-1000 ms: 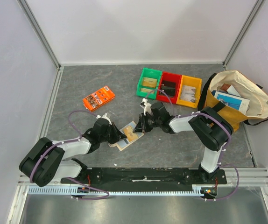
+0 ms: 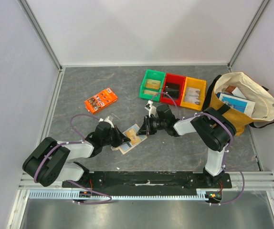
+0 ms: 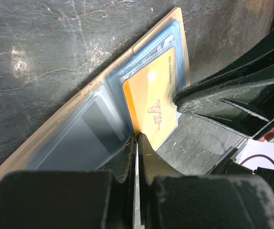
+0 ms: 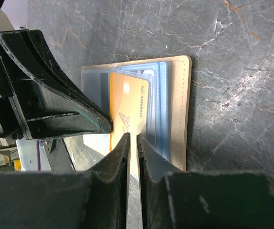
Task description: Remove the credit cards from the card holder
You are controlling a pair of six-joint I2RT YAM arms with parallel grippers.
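The open card holder (image 2: 125, 149) lies on the dark table between both grippers, a tan backing with clear blue sleeves. An orange-yellow card (image 3: 151, 95) with red lettering sits in the sleeves (image 4: 162, 105). My left gripper is shut with its tips at the card's near edge; nothing clearly shows between them. My right gripper has its tips together on the card (image 4: 126, 109) from the other side, apparently shut on it, though how much is between them is partly hidden.
An orange packet (image 2: 100, 100) lies at back left. Green (image 2: 145, 90), red (image 2: 179, 76) and orange (image 2: 201, 85) bins stand at the back, and an open bag (image 2: 244, 119) with books is at the right. The back centre-left table is clear.
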